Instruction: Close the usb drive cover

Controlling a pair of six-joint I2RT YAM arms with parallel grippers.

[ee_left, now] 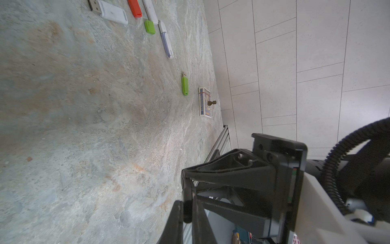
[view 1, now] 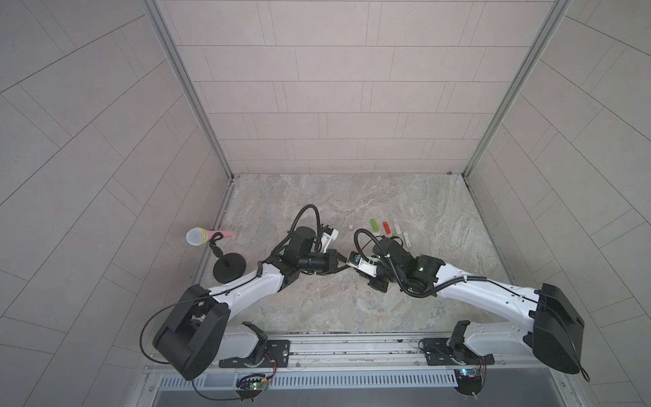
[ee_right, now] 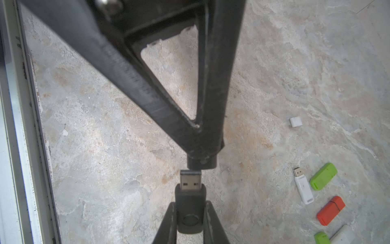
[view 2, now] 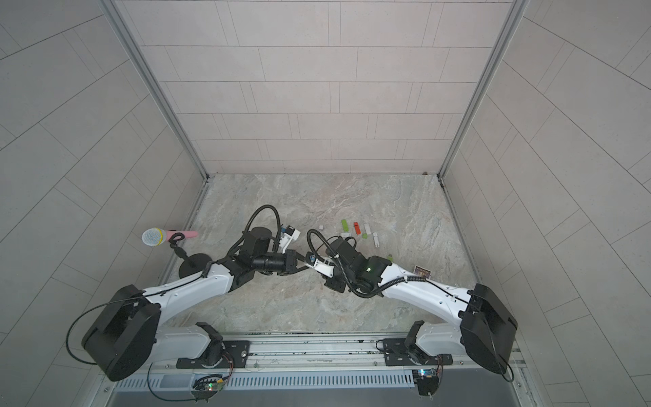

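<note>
In the right wrist view, a black USB drive (ee_right: 190, 212) is pinched in my right gripper, its bare metal plug (ee_right: 190, 181) pointing up. Just beyond the plug is the dark tip of my left gripper; whether they touch I cannot tell. The left wrist view has my left gripper shut at the bottom, with a narrow black piece showing between its fingertips. I cannot make out whether that piece is the drive's cover or part of what the right gripper holds. Both grippers are close together above the table's middle.
A white drive (ee_right: 303, 188), a green drive (ee_right: 323, 176), a red drive (ee_right: 330, 210) and a small white cap (ee_right: 295, 121) lie loose on the table. A black round base (view 1: 229, 268) stands at left. The table's front middle is clear.
</note>
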